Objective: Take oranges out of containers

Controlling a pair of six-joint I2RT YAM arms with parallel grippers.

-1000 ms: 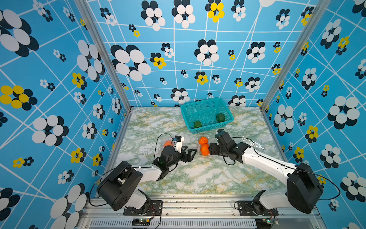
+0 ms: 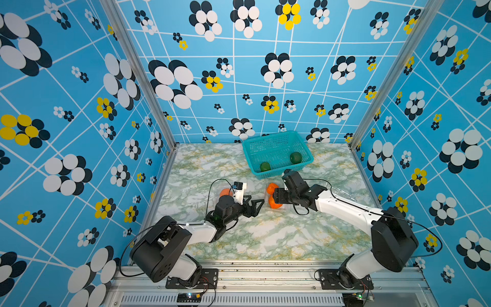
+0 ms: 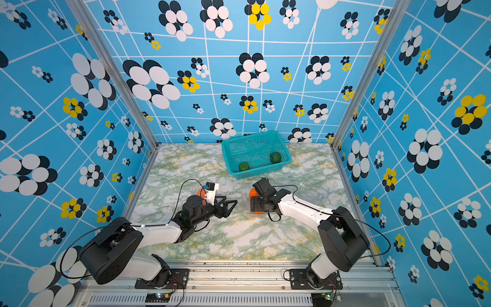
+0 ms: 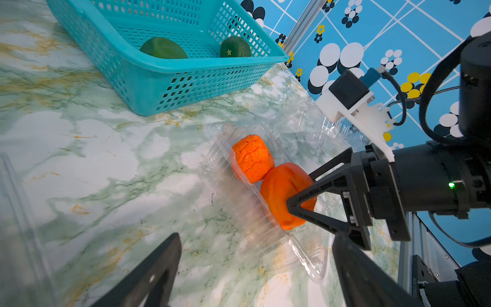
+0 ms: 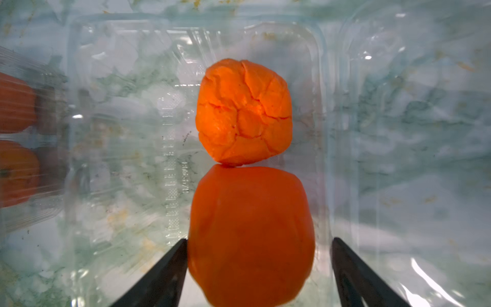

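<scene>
Two oranges touch each other in a clear plastic container on the marble table. The wrinkled orange lies nearer the basket, and the larger smooth orange nearer the robot. My right gripper is open, its fingers to either side of the smooth orange; whether they touch it I cannot tell. My left gripper stands open and empty to the left of that container. Behind the left gripper, another orange is partly hidden; the right wrist view shows two oranges in a second clear container at its left edge.
A teal basket holding two dark green fruits stands at the back of the table. The container's open clear lid lies to its right. The front middle of the table is clear.
My right gripper has moved left, from beside the smooth orange to around it. The left arm and the basket have stayed put.
</scene>
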